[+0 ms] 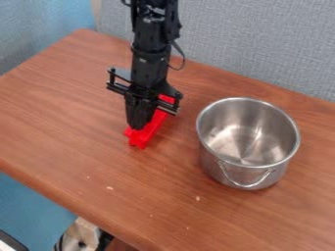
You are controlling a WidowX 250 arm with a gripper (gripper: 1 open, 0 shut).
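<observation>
A red bar-shaped object [147, 131] lies on the wooden table, partly hidden under my black gripper [139, 112]. The gripper's fingers are drawn together over the upper part of the red object. Whether anything is between them I cannot see clearly; it looks shut. The steel pot [248, 140] stands to the right, apart from both.
The wooden table [66, 118] is clear to the left and in front. Grey padded walls border the back and left. A blue area with some dark items lies beyond the table's near-left edge.
</observation>
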